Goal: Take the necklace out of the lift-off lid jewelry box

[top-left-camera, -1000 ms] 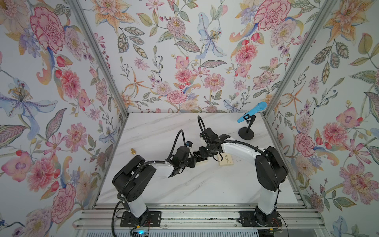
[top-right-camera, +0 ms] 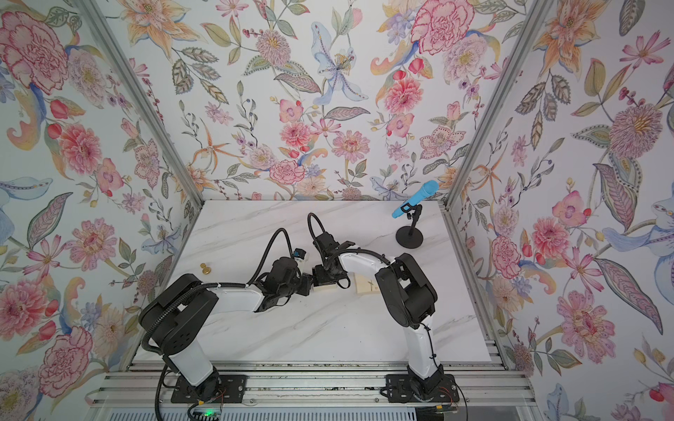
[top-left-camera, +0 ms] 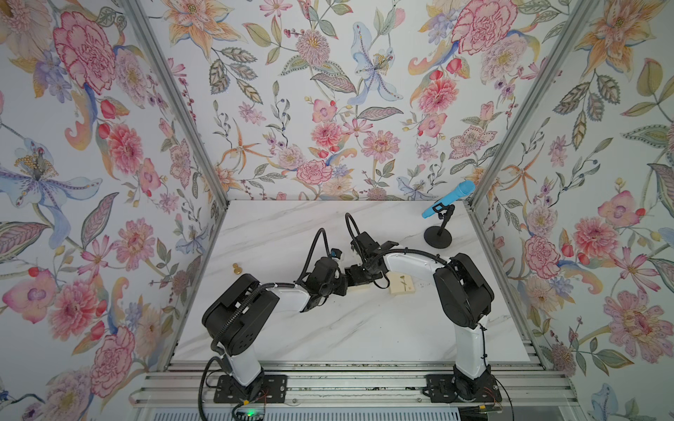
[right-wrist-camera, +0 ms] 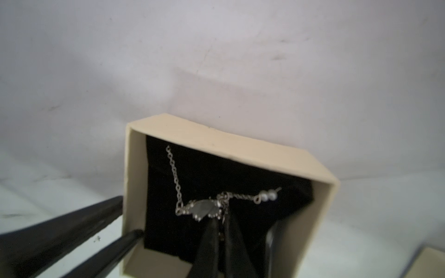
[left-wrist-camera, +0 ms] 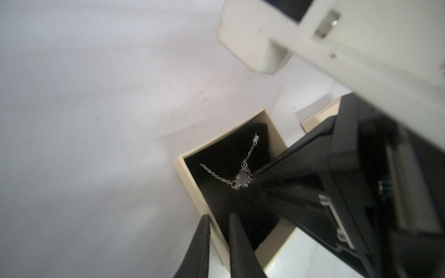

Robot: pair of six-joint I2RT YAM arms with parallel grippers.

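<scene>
A silver necklace [left-wrist-camera: 243, 178] with a pendant and small pearls lies on black lining in the open cream jewelry box [left-wrist-camera: 191, 183], also seen from the right wrist. My right gripper is shut, its tips inside the box at the pendant [right-wrist-camera: 202, 208]; whether any chain is pinched is unclear. My left gripper is at the box's near wall, fingertips close together at the rim; how far open it is, is hard to judge.
The cream lid [top-left-camera: 401, 284] lies right of the box. A blue microphone [top-left-camera: 442, 200] on a black stand is at the back right. A small gold object [top-left-camera: 236, 268] sits at the left. The table's front is clear.
Over the last second my right arm has moved left toward the box, its gripper now over it. My left arm has shifted slightly.
</scene>
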